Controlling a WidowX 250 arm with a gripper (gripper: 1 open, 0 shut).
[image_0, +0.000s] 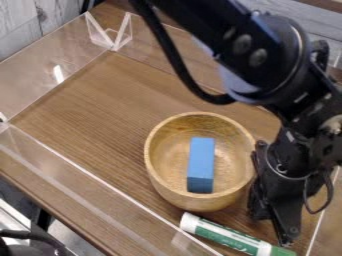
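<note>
A wooden bowl (174, 175) stands on the wooden table with a blue block (201, 165) lying flat inside it. My gripper (274, 205) is at the right, low beside the bowl, pointing down. Its fingertips are dark and hard to make out, and I see nothing held between them. A white and green tube (234, 235) lies in front of the bowl, just below the gripper.
The table (94, 120) is clear to the left and behind the bowl. Clear plastic walls (67, 60) run along its edges, with small clear holders at the back left. A black cable lies at the lower left.
</note>
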